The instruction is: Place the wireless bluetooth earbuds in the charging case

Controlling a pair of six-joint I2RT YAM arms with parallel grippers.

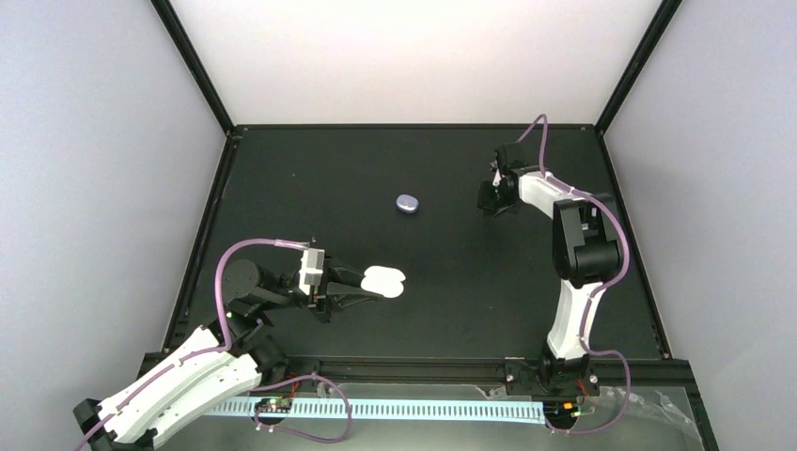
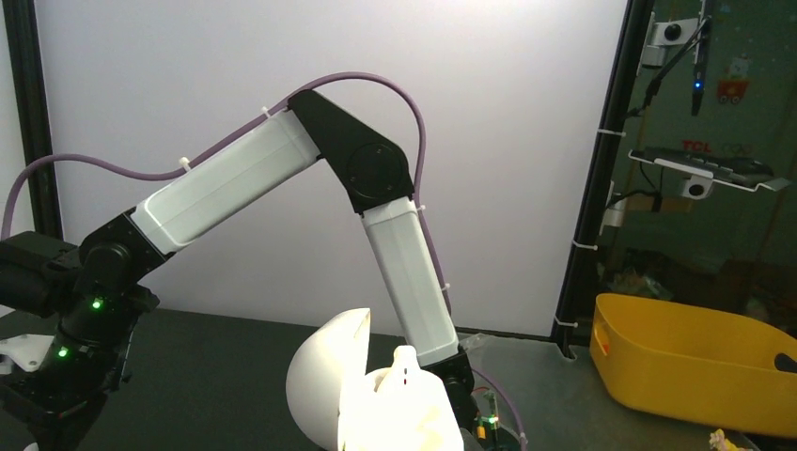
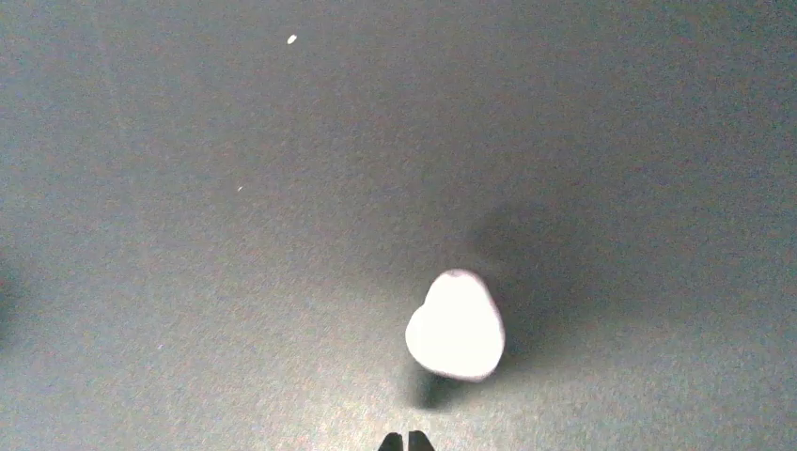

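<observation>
My left gripper [image 1: 368,287] is shut on the white charging case [image 1: 382,282], whose lid stands open; in the left wrist view the case [image 2: 404,413] fills the bottom centre, its fingers hidden. In the right wrist view a small white earbud [image 3: 456,329] lies on the dark mat, with my right gripper shut at the bottom edge, nothing showing between its fingers. From above, that gripper hangs over the right rear of the mat and hides the earbud.
A small lilac object [image 1: 407,203] rests near the middle of the black mat [image 1: 329,178]. The mat is otherwise clear. A yellow bin [image 2: 686,366] shows outside the frame posts in the left wrist view.
</observation>
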